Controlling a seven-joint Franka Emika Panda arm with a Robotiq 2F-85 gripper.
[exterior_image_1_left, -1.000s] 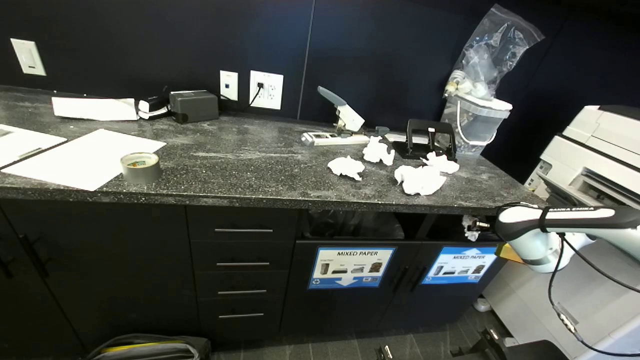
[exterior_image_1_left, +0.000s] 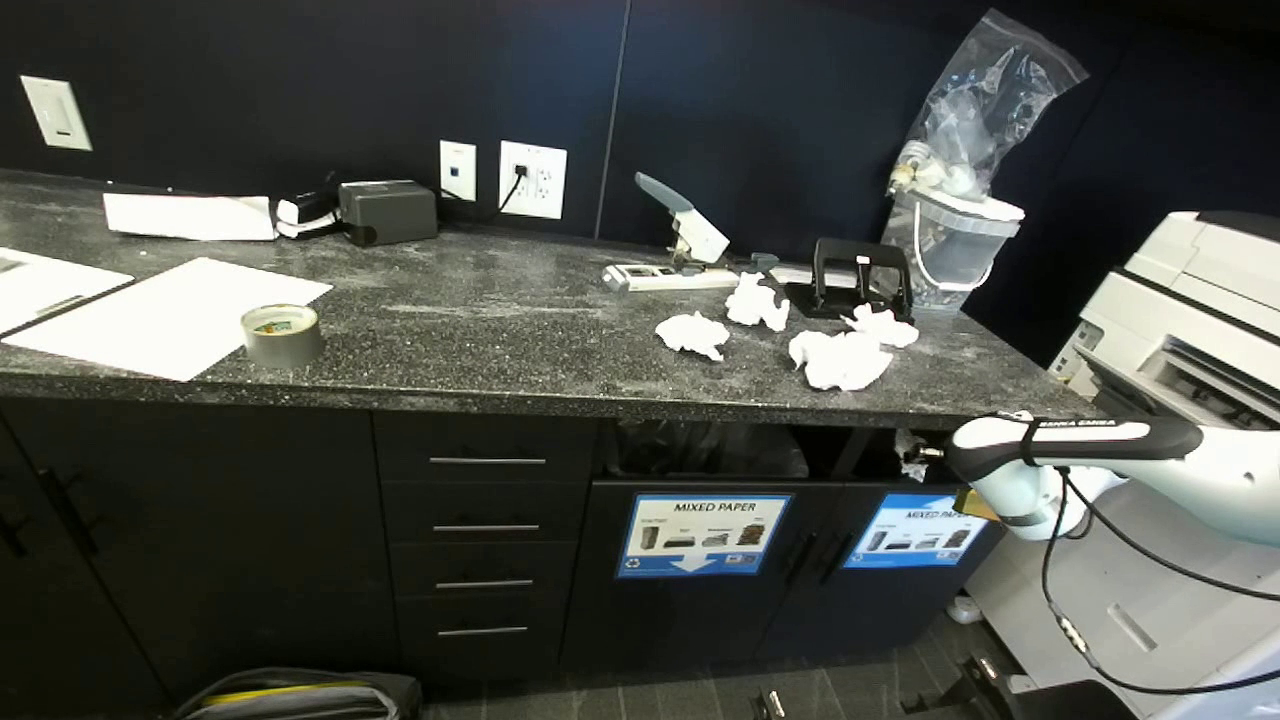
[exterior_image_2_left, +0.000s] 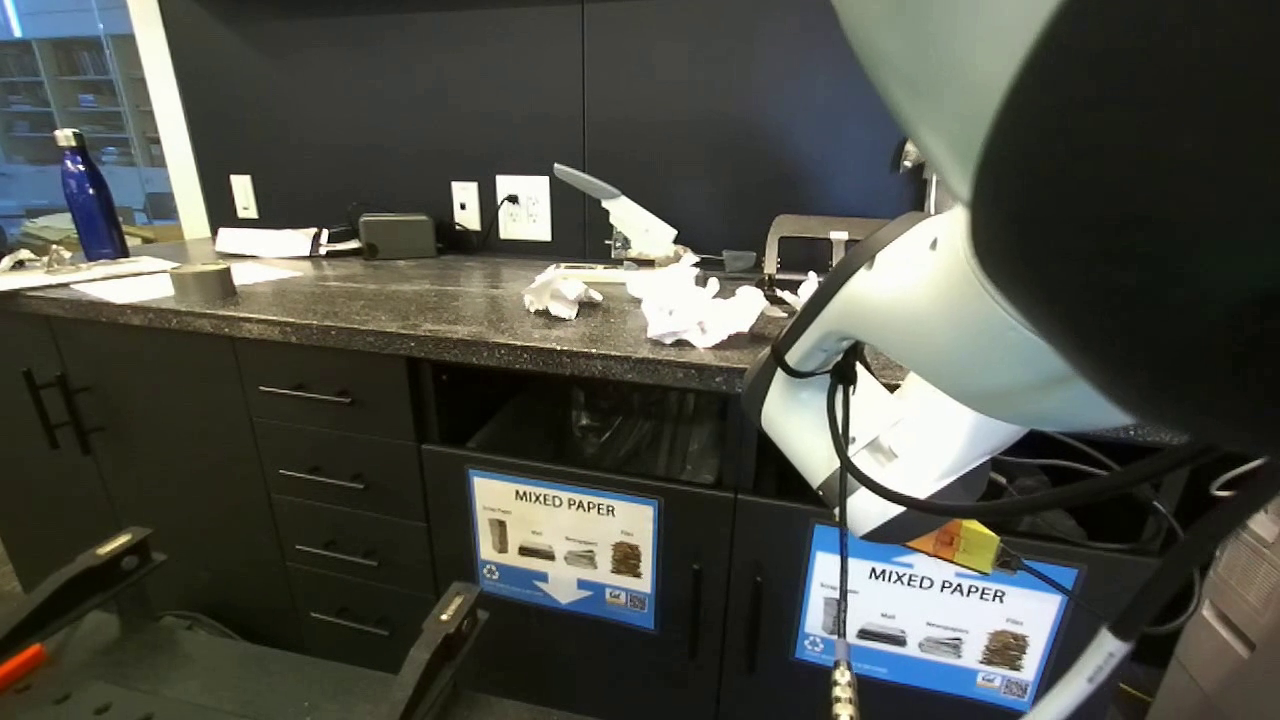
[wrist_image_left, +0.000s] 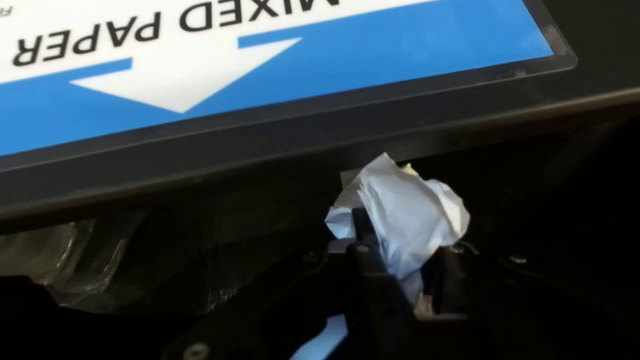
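In the wrist view a crumpled white paper (wrist_image_left: 414, 216) sits between the dark fingers of my gripper, which is shut on it. The same paper (exterior_image_1_left: 908, 454) shows small in exterior view 1, at the mouth of the right-hand opening under the counter, with the arm reaching in from the right. Exterior view 2 hides the gripper behind the arm. Several other crumpled papers (exterior_image_1_left: 840, 360) lie on the counter (exterior_image_1_left: 504, 348), near the stapler (exterior_image_1_left: 684, 258) and the black hole punch (exterior_image_1_left: 860, 278).
Mixed-paper signs (exterior_image_1_left: 704, 535) mark the cabinet fronts below two open slots. Clear plastic lining (wrist_image_left: 66, 252) shows at the left in the wrist view. The counter's edge runs just above the arm. A tape roll (exterior_image_1_left: 282, 335) and flat sheets (exterior_image_1_left: 180, 314) lie far left.
The arm has moved a little to the left in exterior view 1, carrying the crumpled paper with it. Things on the counter have stayed put.
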